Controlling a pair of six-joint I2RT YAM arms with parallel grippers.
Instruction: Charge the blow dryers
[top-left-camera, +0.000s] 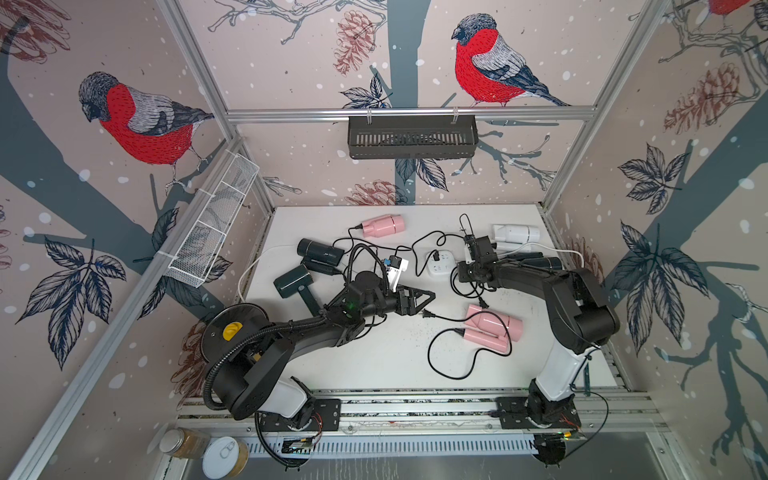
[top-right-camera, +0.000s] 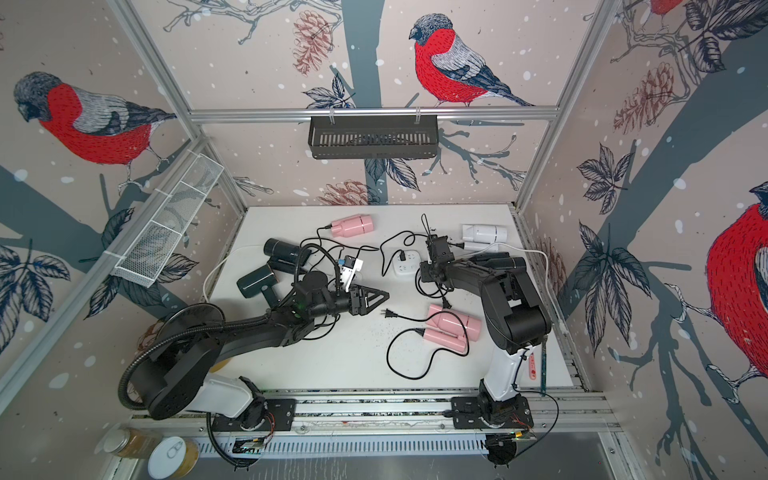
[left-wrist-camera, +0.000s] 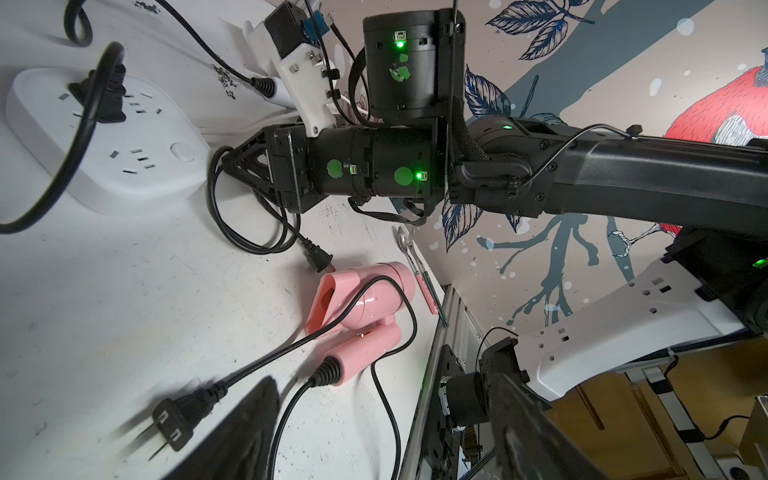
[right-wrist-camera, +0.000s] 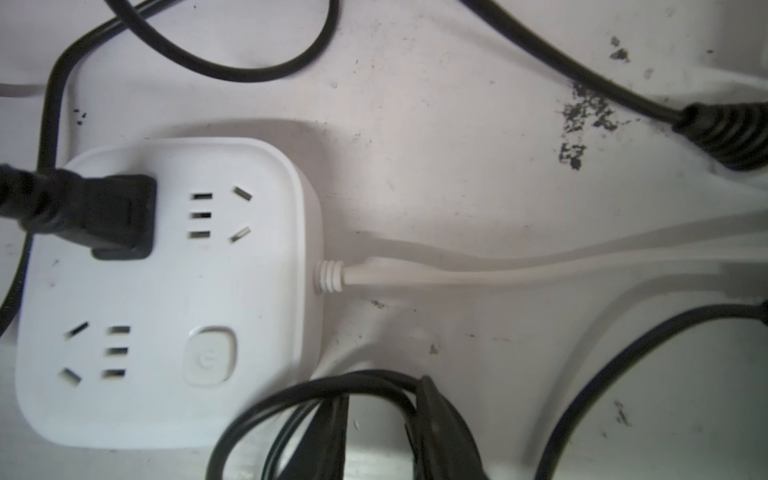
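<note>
The white power strip (right-wrist-camera: 264, 184) has one black plug (right-wrist-camera: 120, 216) in a socket. My right gripper is open just to the right of it, over looped black cable (right-wrist-camera: 248, 424). My left gripper is open over the table, left of the front pink dryer (left-wrist-camera: 364, 296), with a loose plug (left-wrist-camera: 180, 420) below; its blurred fingers stand apart. Another pink dryer (top-left-camera: 382, 225) lies at the back, dark green dryers (top-left-camera: 294, 284) at the left, a white one (top-left-camera: 516, 233) at the back right.
Cables cross much of the white table (top-left-camera: 384, 360). A hanging basket (top-left-camera: 412, 148) is on the back wall and a wire rack (top-left-camera: 196, 260) at the left. The front middle is fairly clear.
</note>
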